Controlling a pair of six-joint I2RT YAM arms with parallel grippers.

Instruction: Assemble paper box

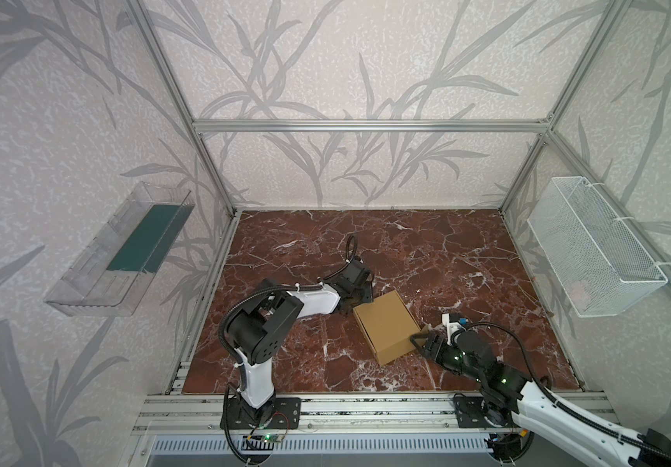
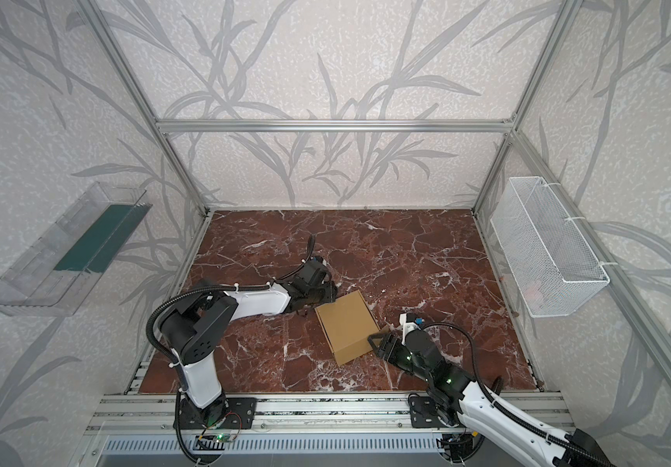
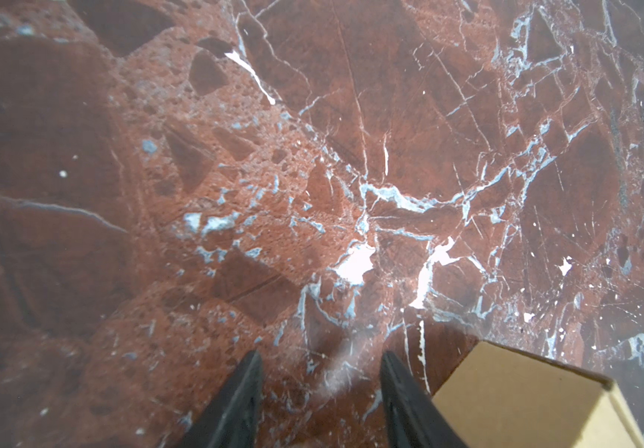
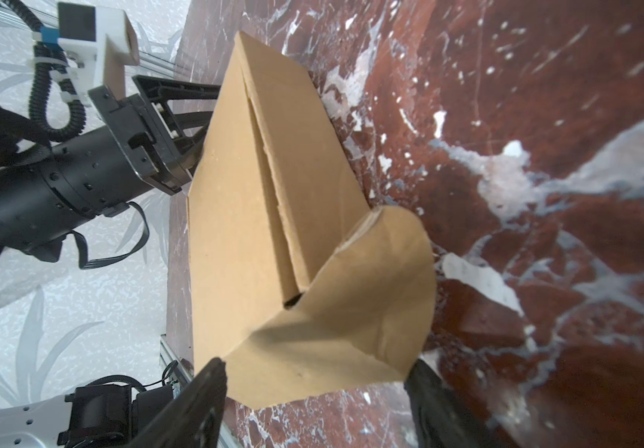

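A brown cardboard box [image 1: 387, 323] lies on the red marble table, its lid panel down over the top. In the right wrist view a narrow gap runs along one side of the box [image 4: 240, 224], and a bent flap [image 4: 352, 313] sticks out from its near end. My right gripper is open, its fingers either side of that flap. At the box's far left corner is my left gripper [image 1: 368, 294], part open. Only bare table shows between its fingertips in the left wrist view, with a box corner [image 3: 523, 388] just to their right.
A clear bin with a green base [image 1: 148, 237] hangs on the left wall, and a white mesh basket [image 1: 596, 245] on the right wall. The table [image 1: 444, 241] behind the box is clear.
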